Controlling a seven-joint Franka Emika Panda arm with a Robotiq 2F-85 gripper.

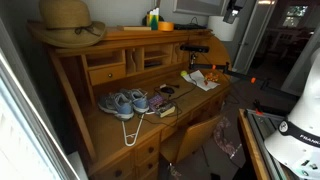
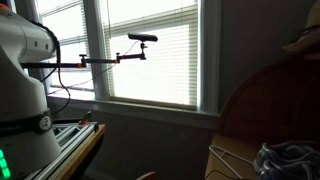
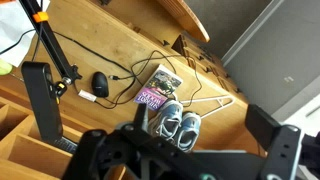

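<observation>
In the wrist view my gripper stands open above the wooden desk point(image 3: 130, 45), nothing held between its wide-set black fingers point(image 3: 43, 102). Below the gap lie a small picture-covered box or book point(image 3: 158, 88) and a pair of grey-blue shoes point(image 3: 178, 125), the shoes partly covered by the gripper's body. A white hanger point(image 3: 210, 100) rests beside them, and a black mouse point(image 3: 100, 84) sits to the left. From exterior view 1, the shoes point(image 1: 123, 103) stand on the left of the desktop with the hanger point(image 1: 135, 130) in front. The gripper's fingers cannot be made out in either exterior view.
A straw hat point(image 1: 70, 22) tops the desk's hutch with its cubbyholes. Dark cables cross the desktop. Orange and white items point(image 1: 205, 80) lie at its far right. A wooden chair point(image 1: 190, 138) stands in front. The robot arm point(image 1: 295, 140) fills the right edge.
</observation>
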